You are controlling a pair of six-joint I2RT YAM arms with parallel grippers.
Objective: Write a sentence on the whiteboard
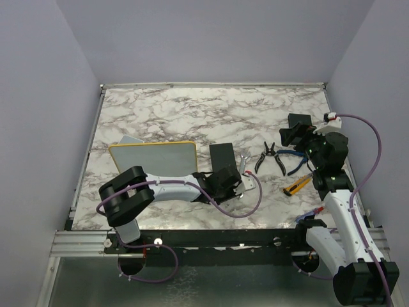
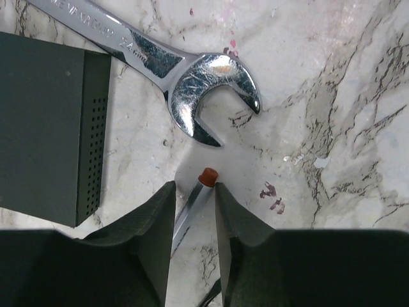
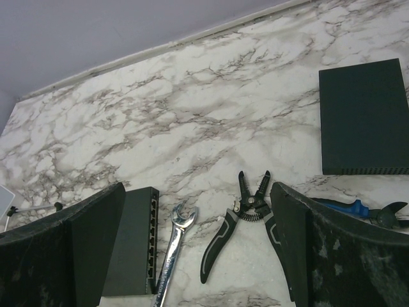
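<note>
The whiteboard point(image 1: 156, 158), edged in yellow, lies at the left of the table in the top view. In the left wrist view a slim pale marker point(image 2: 188, 213) with a red-brown end point(image 2: 208, 177) lies slantwise on the marble surface. My left gripper is part open, its two fingers on either side of the marker with a gap still showing. From above, the left arm hides most of the marker. On the right, my open gripper hangs over the table with nothing held between its fingers.
A wrench point(image 2: 208, 89) lies just beyond the marker, beside a dark box point(image 1: 222, 157). Wire strippers point(image 1: 270, 158), blue-handled pliers point(image 1: 298, 162), a yellow cutter point(image 1: 297, 185) and a second dark box point(image 1: 299, 119) occupy the right side. The back of the table is clear.
</note>
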